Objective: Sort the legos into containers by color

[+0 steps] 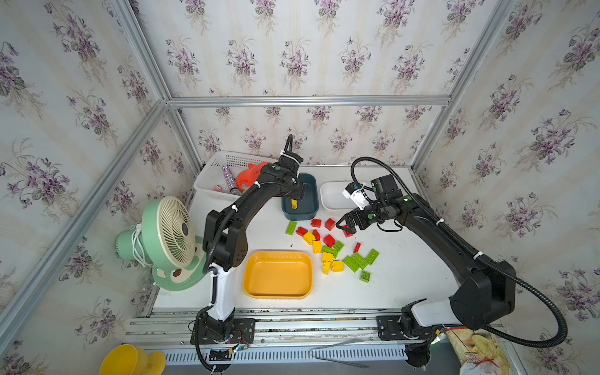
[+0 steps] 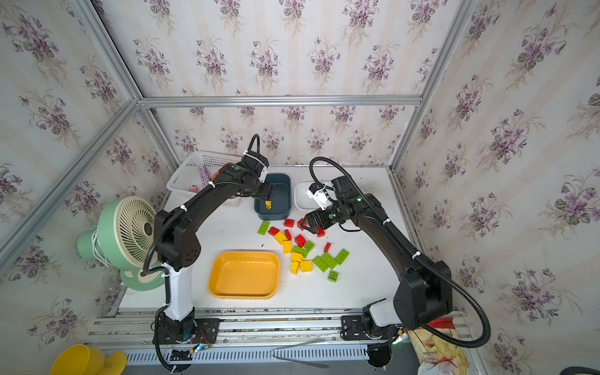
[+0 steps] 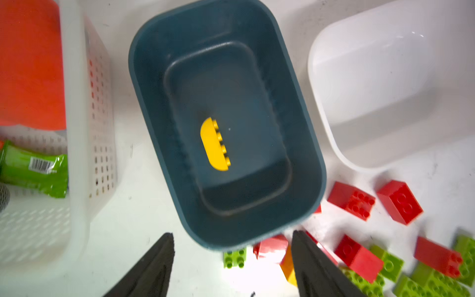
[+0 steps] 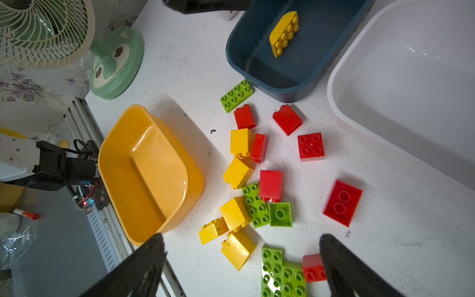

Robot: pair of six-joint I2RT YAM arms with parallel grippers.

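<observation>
A yellow brick [image 3: 213,144] lies alone inside the dark blue container [image 3: 296,118]. My left gripper hangs over that container, open, with nothing between its fingers. My right gripper is open and empty above the loose bricks at the right. Red bricks [image 4: 270,184], yellow bricks [image 4: 235,212] and green bricks [image 4: 255,208] lie in a scattered group on the table. The orange container [image 1: 278,293] sits at the front, and the white container [image 4: 395,148] at the back right.
A white perforated basket [image 1: 215,159] with toys and packets stands at the back left. A green fan [image 1: 165,231] is at the left edge. The table's front right has some bare space.
</observation>
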